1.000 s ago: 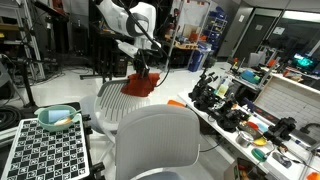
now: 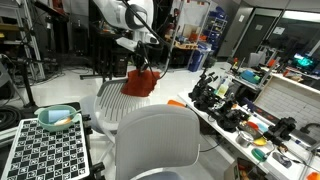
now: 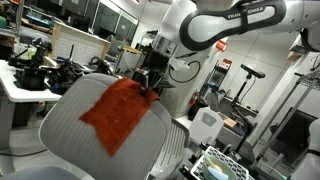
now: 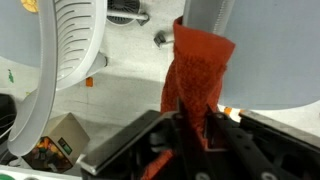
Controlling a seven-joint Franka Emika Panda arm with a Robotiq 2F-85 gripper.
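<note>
A red cloth [image 3: 116, 113] hangs in front of the slatted grey chair back [image 3: 65, 128], its lower corner pointing down, in the second exterior view. My gripper [image 3: 150, 90] is shut on the cloth's upper right edge. The first exterior view has the same cloth [image 2: 141, 83] at the top right of the far chair back [image 2: 118, 102]. From the wrist, the cloth [image 4: 196, 68] runs long and bunched through the middle of the picture, covering part of the gripper's fingertips. Whether the cloth rests on the chair or only hangs by it is unclear.
A second grey chair [image 2: 158, 140] stands in the foreground. Left of it, a checkered board [image 2: 45, 150] bears a teal bowl [image 2: 60, 116]. A white table [image 2: 205, 112] crowded with dark gear runs along the right side. An open cardboard box [image 4: 65, 135] sits on the floor.
The arm's wrist has risen slightly in the first exterior view. The cloth stays in nearly the same place by the chair back, still held.
</note>
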